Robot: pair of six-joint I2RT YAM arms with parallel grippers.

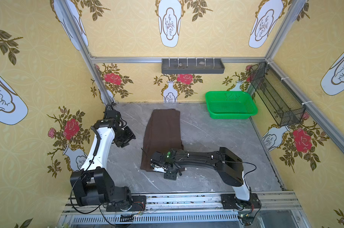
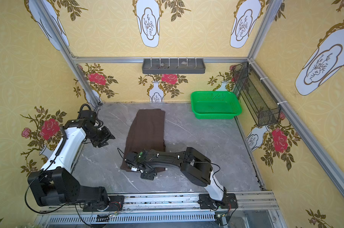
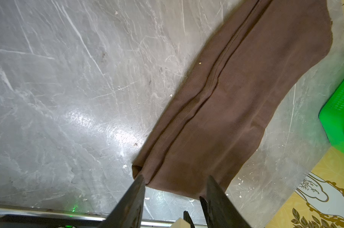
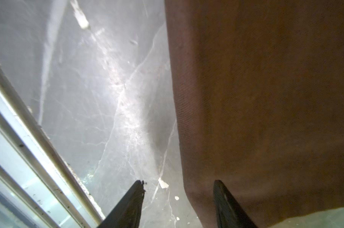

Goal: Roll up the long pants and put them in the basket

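The brown pants lie flat on the grey table as a long folded strip running away from the front edge. In the left wrist view a lengthwise fold shows along one side of the pants. To the left of the cloth, apart from it, my left gripper is open and empty. My right gripper is over the near end, its fingers apart, with the pants' edge showing between and beyond them; contact cannot be told. From above, the right arm hides part of the near end.
A green basket stands at the back right. A black wire rack is on the right wall, and a grey tray on the back wall. Bare table lies right of the pants.
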